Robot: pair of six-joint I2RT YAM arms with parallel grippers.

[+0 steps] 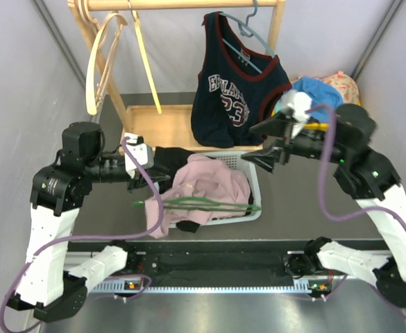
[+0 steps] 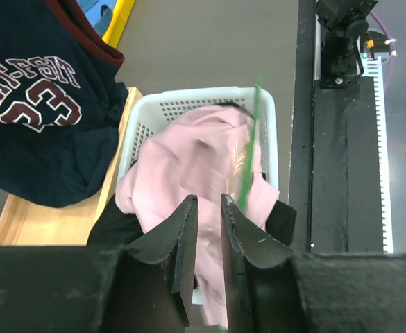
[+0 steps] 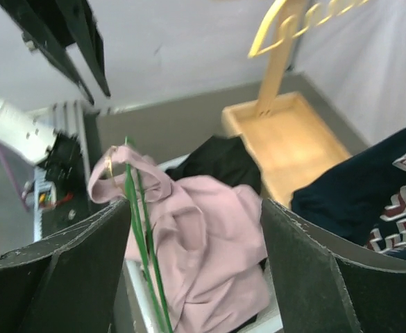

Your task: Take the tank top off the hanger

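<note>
A pink garment (image 1: 213, 182) lies bunched in the white basket (image 1: 255, 182), part of it hanging over the left end. Across its front lies a green hanger (image 1: 209, 203), blurred in the left wrist view; whether cloth is still looped round it, I cannot tell. A navy tank top (image 1: 225, 97) with red trim hangs on a blue hanger (image 1: 258, 40) from the rack. Over the basket's left side, my left gripper is slightly open, nothing between its fingers. My right gripper, open and empty, stands above the basket's right end, near the navy top's lower edge.
Empty wooden hangers (image 1: 146, 64) hang at the rack's left. Black cloth (image 1: 171, 163) lies in the basket. A yellow bin with a blue cap (image 1: 317, 97) stands at back right, behind my right arm. Bare floor (image 1: 307, 215) shows right of the basket.
</note>
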